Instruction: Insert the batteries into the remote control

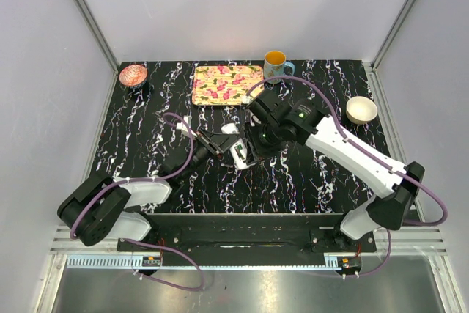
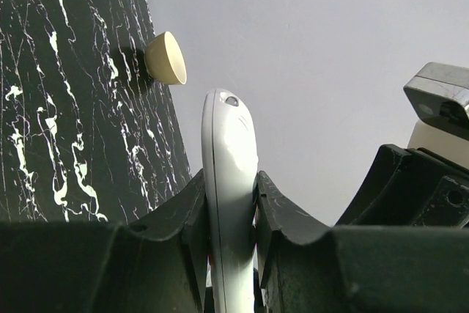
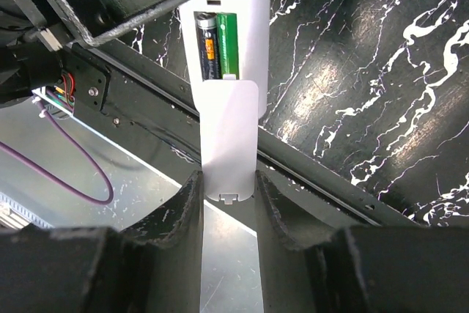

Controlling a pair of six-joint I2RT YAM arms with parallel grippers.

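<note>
In the left wrist view, my left gripper is shut on the white remote control, gripping it by its broad front and back faces. The right wrist view shows the remote's open compartment with two batteries side by side, a black one and a green one. My right gripper is shut on the far end of the white battery cover. The cover's other end overlaps the lower part of the remote, just below the visible batteries; whether they touch cannot be told. From above, both grippers meet over the table's middle.
Behind the arms lie a floral tray and a mug. A patterned bowl stands at the back left, a cream bowl at the right. The marble table is bare near the front right.
</note>
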